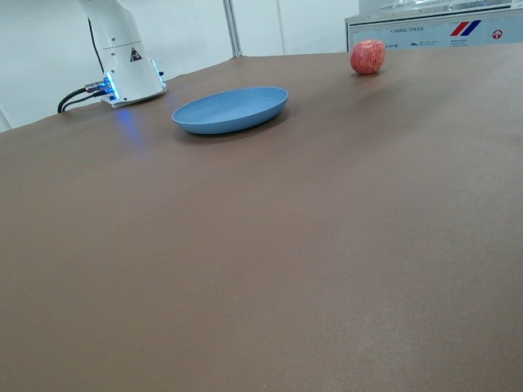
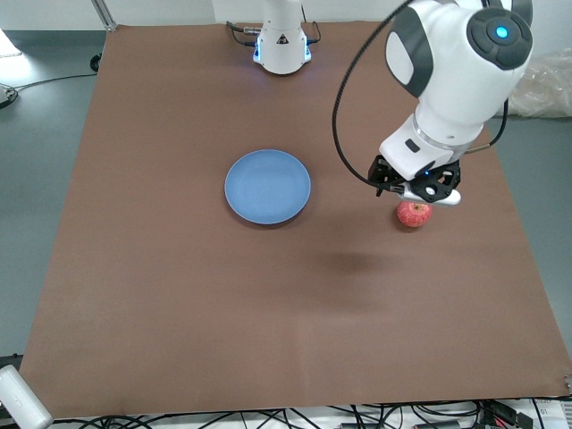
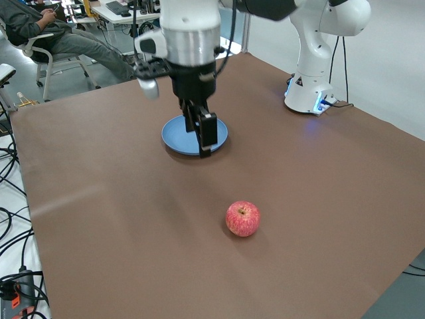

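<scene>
A red apple (image 2: 414,214) (image 1: 368,57) (image 3: 242,218) rests on the brown tabletop (image 2: 250,322). A round blue plate (image 2: 267,186) (image 1: 230,110) (image 3: 178,135) lies flat and empty, left of the apple in the left view. My arm's gripper (image 3: 205,154) hangs over the table; in the right view it is in front of the plate, beyond the apple. In the left view the wrist is just above and beside the apple, hiding the fingertips. Whether the fingers are open or shut is unclear.
My arm's white base (image 2: 282,45) (image 3: 307,90) stands at the table's far edge. Cables run beyond the edges. Most of the tabletop is bare.
</scene>
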